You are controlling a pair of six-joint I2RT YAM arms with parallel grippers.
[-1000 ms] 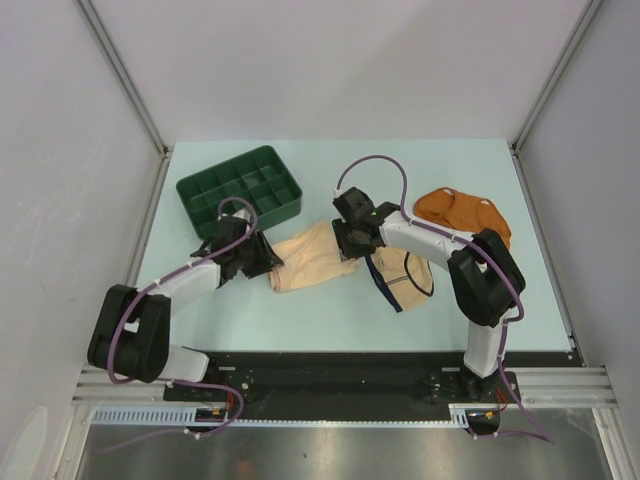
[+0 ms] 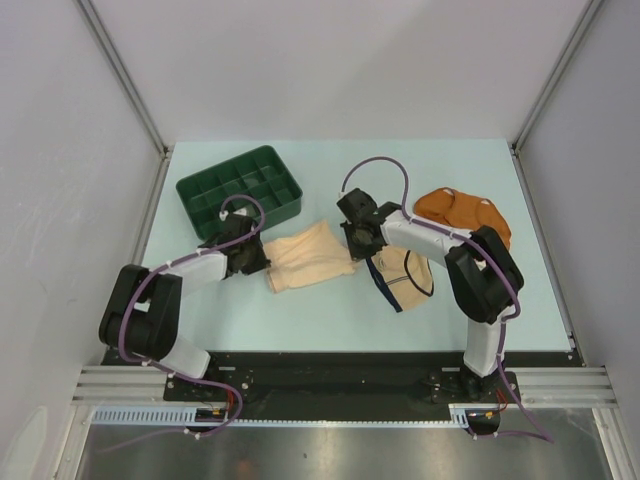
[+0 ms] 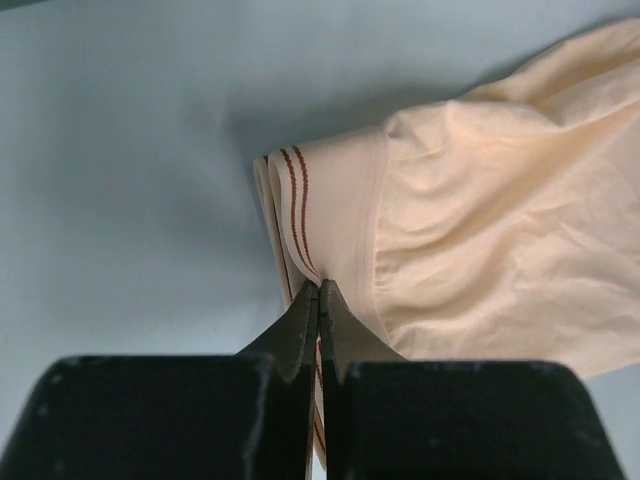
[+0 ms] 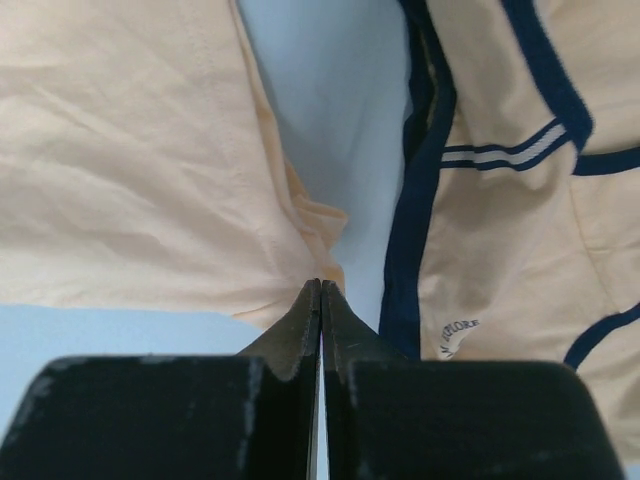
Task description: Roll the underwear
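Note:
A cream pair of underwear (image 2: 308, 258) lies on the white table between my arms, its left end folded into a band with brown stripes (image 3: 308, 200). My left gripper is shut at that striped edge; only thin cloth could be at its tips, and whether it grips any cannot be seen clearly. My right gripper is shut, its tips at the crumpled right end of the same cloth, with nothing clearly between them.
A green divided tray (image 2: 238, 185) sits at back left. Navy-trimmed beige garments (image 2: 410, 285) lie close on the right, an orange cloth (image 2: 462, 205) behind them. The front of the table is clear.
My left gripper has moved slightly leftward, with the cloth's folded edge shifting a little the same way. The right gripper has shifted very slightly.

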